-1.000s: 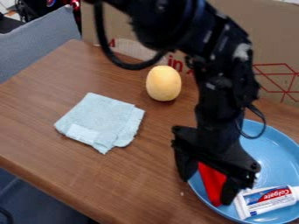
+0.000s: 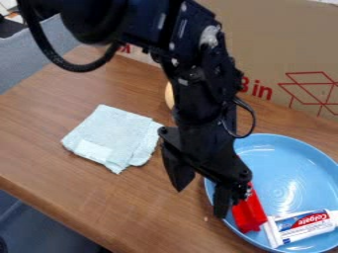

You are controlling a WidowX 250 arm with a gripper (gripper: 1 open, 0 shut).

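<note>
My black gripper (image 2: 205, 181) hangs over the left rim of a blue plate (image 2: 284, 168), its fingers open. Behind its lower finger a red object (image 2: 248, 211) lies on the plate, partly hidden. A Colgate toothpaste tube (image 2: 301, 226) lies beside it at the plate's front right. A folded light blue cloth (image 2: 113, 136) rests on the wooden table (image 2: 93, 198) to the left. A pale yellow egg-shaped object (image 2: 168, 95) is mostly hidden behind my arm.
A cardboard box (image 2: 284, 64) stands along the back. Bare table lies left and front of the cloth. The table's edge runs along the lower left, with a grey surface beyond at upper left.
My arm and gripper have shifted left, now covering most of the egg-shaped object and uncovering more of the plate. The cloth, red object and toothpaste look unmoved.
</note>
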